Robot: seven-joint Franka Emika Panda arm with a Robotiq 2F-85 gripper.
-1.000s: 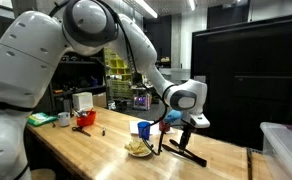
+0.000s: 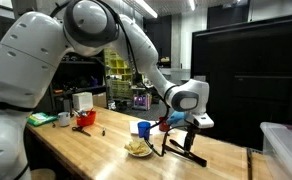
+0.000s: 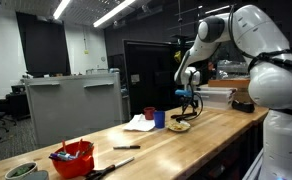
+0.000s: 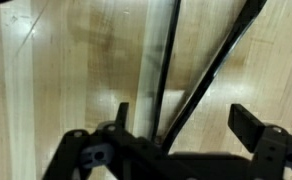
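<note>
Two long black strips, probably a pair of black tongs (image 4: 201, 88), converge to a narrow V in the wrist view. In exterior view 1 the dark tongs (image 2: 186, 154) lie on the wooden table (image 2: 116, 160). My gripper stands open above the lower end of the V, one finger on either side, with nothing held. How much height separates the fingers from the strips, I cannot tell. From exterior view 2, the gripper appears at the far end of the table, small and hard to make out.
A plate with yellow contents (image 3: 178, 126) and a blue cup (image 3: 159, 119) stand nearby. A red bowl (image 3: 72, 160) with utensils and a black-handled tool (image 3: 111, 168) are farther along the table. A clear bin (image 2: 284, 148) stands at the right edge.
</note>
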